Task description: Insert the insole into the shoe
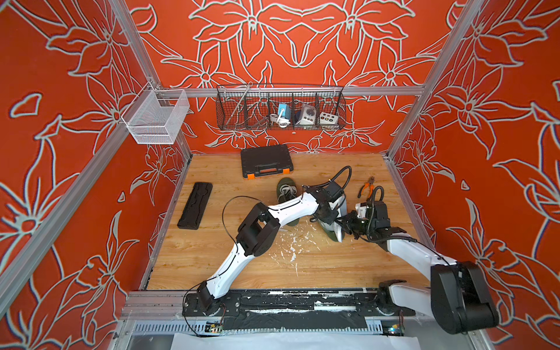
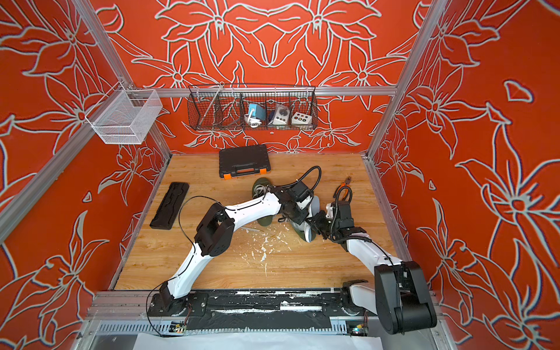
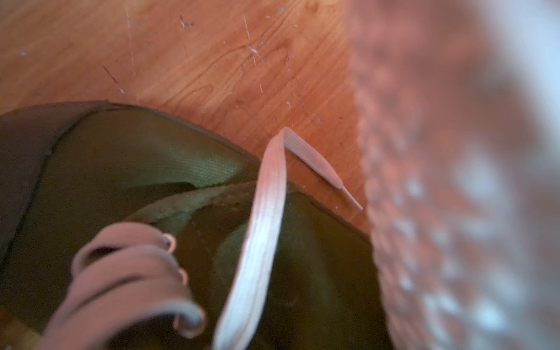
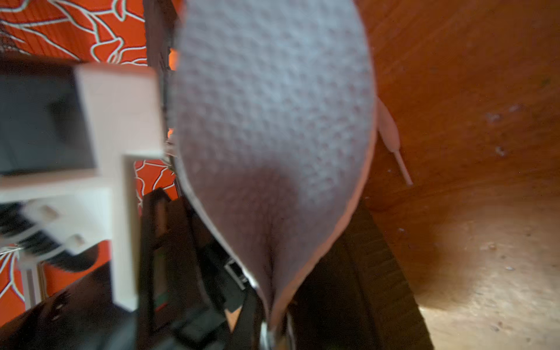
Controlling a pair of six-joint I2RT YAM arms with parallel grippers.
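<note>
Two olive shoes are on the table: one (image 1: 287, 185) partly under my left arm, the other (image 1: 331, 233) beneath both grippers, its white lace (image 3: 262, 221) filling part of the left wrist view. My left gripper (image 1: 327, 213) is down over that shoe; its fingertips are out of the wrist view and too small to tell overhead. My right gripper (image 1: 344, 220) is shut on the pale textured insole (image 4: 274, 99), which is pinched into a fold at the bottom of the right wrist view and stands over the shoe, close against the left gripper.
A black case (image 1: 265, 157) lies at the back, a black tray (image 1: 195, 204) at the left, orange pliers (image 1: 367, 187) at the back right. Wire baskets (image 1: 233, 105) hang above. The front left of the table is clear apart from cables.
</note>
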